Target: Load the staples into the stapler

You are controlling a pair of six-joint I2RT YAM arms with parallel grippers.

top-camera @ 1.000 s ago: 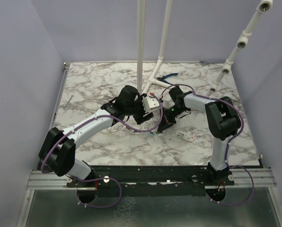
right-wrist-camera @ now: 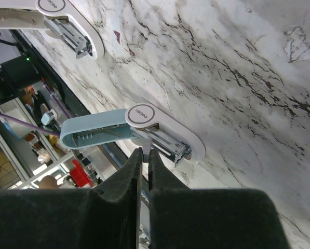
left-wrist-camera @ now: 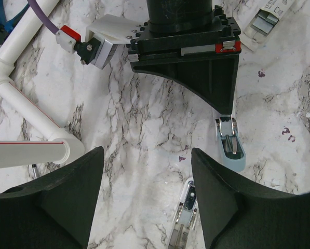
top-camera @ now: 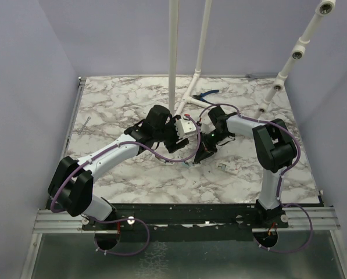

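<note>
The opened stapler [right-wrist-camera: 167, 122] lies on the marble table, its pale blue half [right-wrist-camera: 95, 129] folded back and a spring showing inside. A metal channel [right-wrist-camera: 167, 144] runs along its white half. My right gripper is right at this channel, fingertips close together. A small grey sliver [right-wrist-camera: 146, 145], perhaps staples, shows at the tips; whether it is gripped is unclear. In the left wrist view the right gripper hides part of the stapler [left-wrist-camera: 231, 150]. My left gripper stands open above the table with nothing between its fingers.
A second stapler [left-wrist-camera: 183, 218] lies near the left gripper, and a clear pack with a white label [left-wrist-camera: 264, 26] lies to the right of the right gripper's fingertips. White pipes [top-camera: 188, 93] and blue-handled pliers [top-camera: 205, 94] are at the back. Bare marble surrounds the staplers.
Both arms and the staplers look the same in the top view over the last second. Any motion of the right fingertips is too small to make out there.
</note>
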